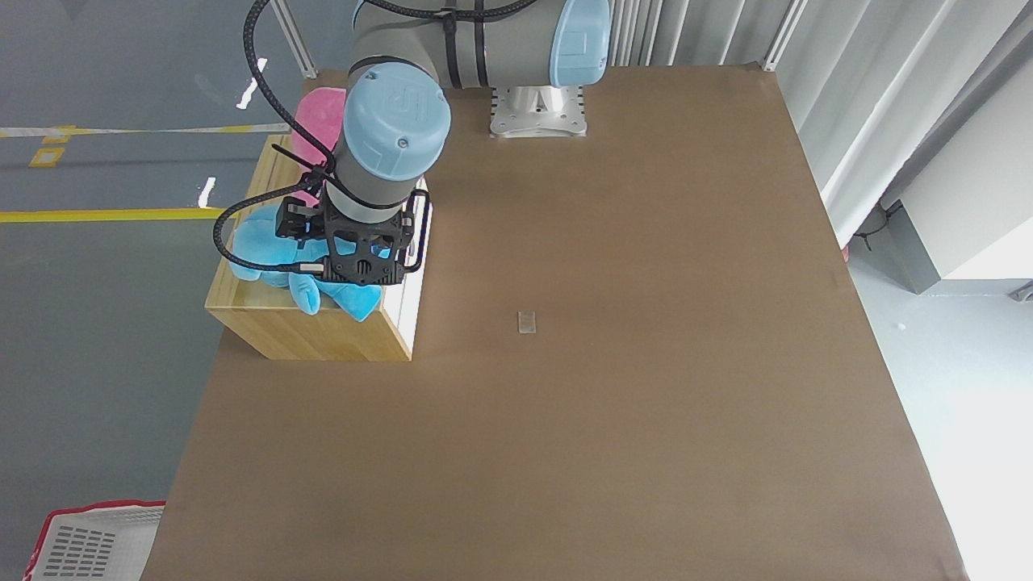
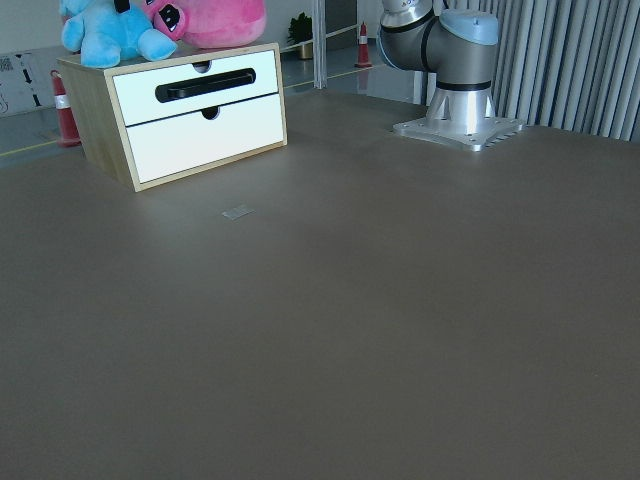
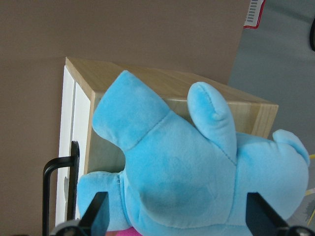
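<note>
A blue plush toy lies on top of the wooden cabinet, with a pink plush beside it. The cabinet has white drawer fronts and a black handle. My gripper is low over the blue plush, its two black fingers apart on either side of the plush's body; whether they press on it I cannot tell. In the front view the black gripper shows below the wrist housing, over the blue plush.
The brown table is clear apart from a small flat patch. The robot base stands at the back. A white basket with a red rim sits beyond the table's left edge.
</note>
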